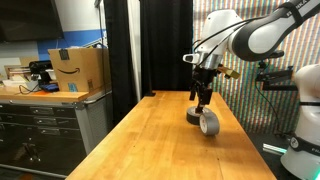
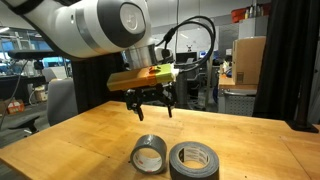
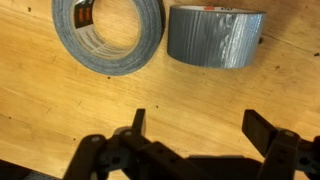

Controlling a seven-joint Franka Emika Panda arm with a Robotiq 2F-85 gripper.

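Note:
Two rolls of grey duct tape rest on the wooden table. In the wrist view one roll lies flat with its hole facing up, at the upper left. Beside it the other roll is on its edge, its silver outer side toward the camera. My gripper is open, with bare table between its fingers. From exterior view 2, the edge-standing roll and the flat roll sit side by side in front, with the gripper above the table, apart from both.
The wooden table is mostly bare, with wide free room away from the rolls. Behind it, a cardboard box sits on a dark drawer cabinet. A black curtain hangs at the back.

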